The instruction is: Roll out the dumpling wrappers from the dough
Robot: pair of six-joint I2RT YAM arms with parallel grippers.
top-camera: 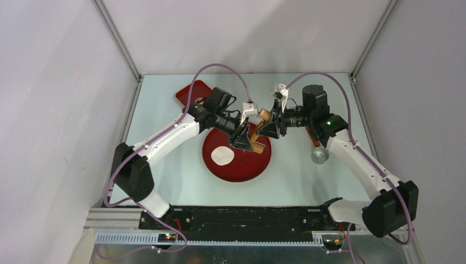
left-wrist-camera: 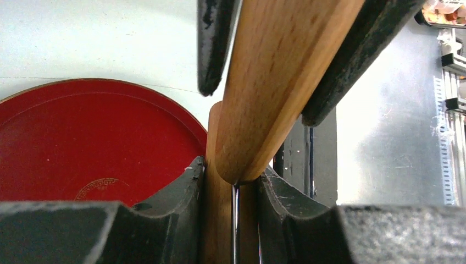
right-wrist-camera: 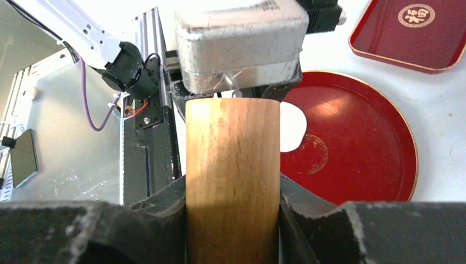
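Observation:
Over the red round plate (top-camera: 231, 168) my two grippers meet in the air. My left gripper is shut on the roller end of a wooden pastry roller (left-wrist-camera: 217, 220) with a thin metal frame. Above it, my right gripper is shut on the same piece's wooden handle, whose end is just over the left gripper's fingers in the left wrist view. A white round dough wrapper (top-camera: 222, 155) lies flat on the left part of the plate.
A red rectangular tray (top-camera: 192, 88) sits at the back left. A metal cup (top-camera: 319, 155) stands to the right of the plate, beside a partly hidden red object (top-camera: 313, 138). The front and left of the table are clear.

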